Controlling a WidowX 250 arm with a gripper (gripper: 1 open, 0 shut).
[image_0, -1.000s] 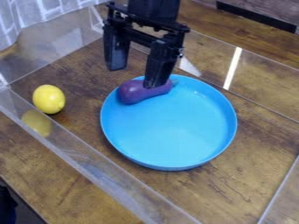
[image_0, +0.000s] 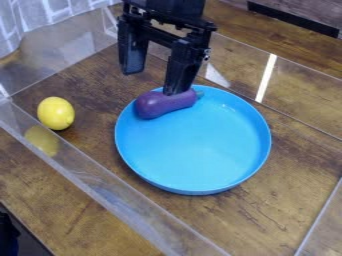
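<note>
The black gripper (image_0: 160, 62) hangs at the top centre, its two wide fingers apart, above and behind a blue plate (image_0: 193, 160). On the back left part of the plate lies a purple eggplant (image_0: 163, 102), just below the gripper, with nothing visible between the fingers. A yellow object (image_0: 55, 113), rounded like a lemon, lies on the wooden surface to the left of the plate.
A clear plastic wall (image_0: 80, 175) runs diagonally across the lower left. Bare wood (image_0: 287, 100) is free to the right of the plate. Another clear edge shows at the upper left.
The gripper has risen slightly over the last second. The plate, eggplant and yellow object have not visibly moved.
</note>
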